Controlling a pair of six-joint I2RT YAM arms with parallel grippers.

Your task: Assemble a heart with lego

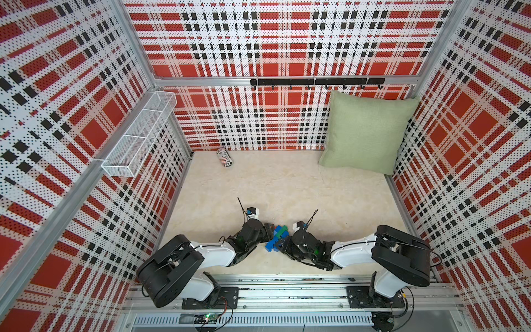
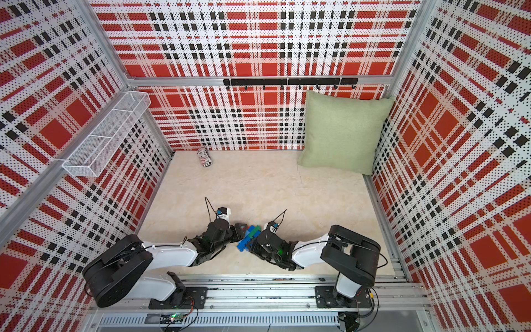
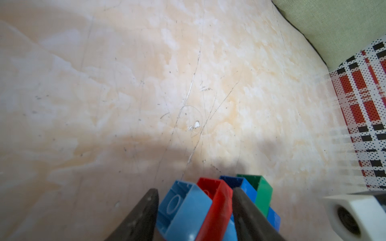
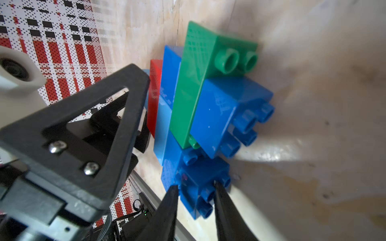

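Note:
A lego assembly (image 1: 275, 239) of green, red and blue bricks lies between my two grippers. In the left wrist view my left gripper has its fingers against a light blue brick (image 3: 189, 212) and a red brick (image 3: 219, 204), with both between them. The right wrist view shows the other side: a long green brick (image 4: 195, 80) and a blue brick (image 4: 229, 108) with studs facing out. Low in that view, the fingers of my right gripper straddle a small blue brick (image 4: 203, 174); how firmly they press on it is unclear.
Towards the back left lies a can (image 1: 224, 157), and a green cushion (image 1: 367, 132) leans at the back right. A wire basket (image 1: 141, 135) hangs on the left wall. The tabletop behind the arms is bare.

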